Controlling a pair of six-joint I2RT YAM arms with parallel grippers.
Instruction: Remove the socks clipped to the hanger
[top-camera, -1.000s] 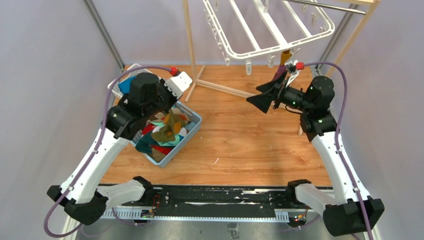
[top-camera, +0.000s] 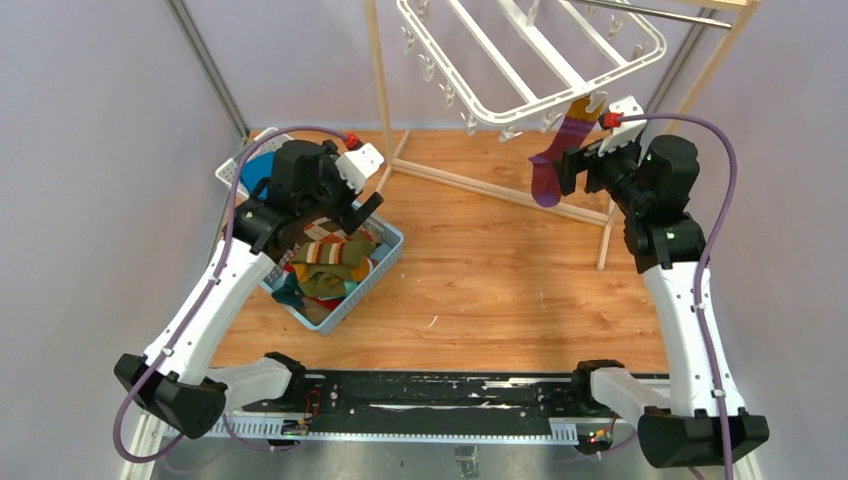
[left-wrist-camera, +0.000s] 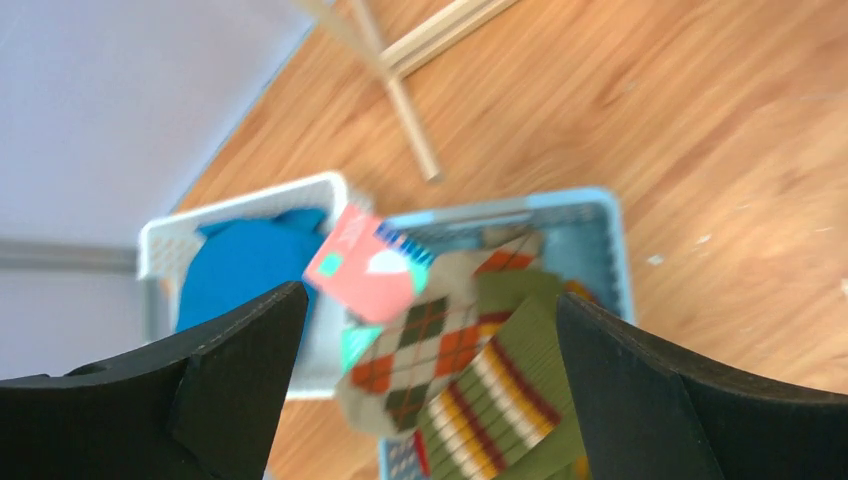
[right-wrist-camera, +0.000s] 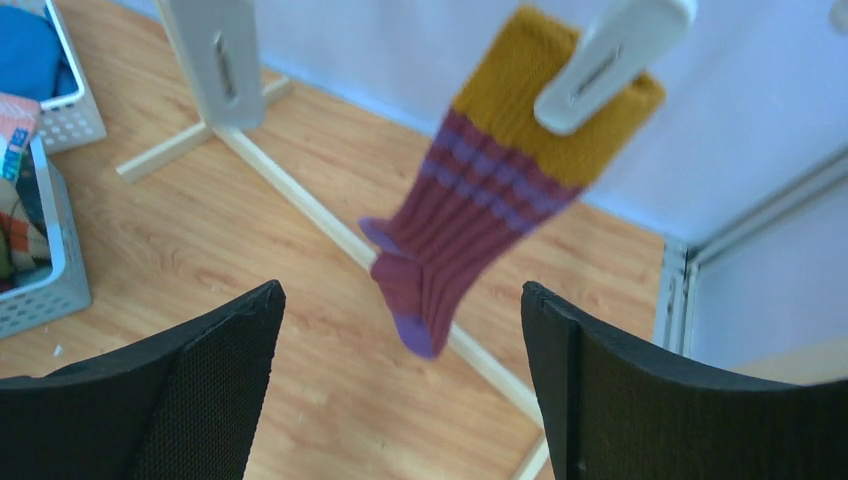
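A purple sock with a mustard cuff (top-camera: 558, 160) hangs from a clip on the white hanger (top-camera: 540, 105); in the right wrist view the sock (right-wrist-camera: 490, 190) is centred under a white clip (right-wrist-camera: 600, 75). My right gripper is open just in front of it, nothing between its fingers. My left gripper is open above the blue basket (left-wrist-camera: 600, 225), where an olive striped sock (left-wrist-camera: 510, 390) and other socks lie.
A white basket (left-wrist-camera: 170, 240) holding blue cloth (left-wrist-camera: 240, 270) stands behind the blue one. The hanger's wooden frame (top-camera: 470, 185) rests on the floor at the back. The middle floor (top-camera: 480, 290) is clear.
The right arm has shifted about the sock, which now hangs more broadly turned to the top view.
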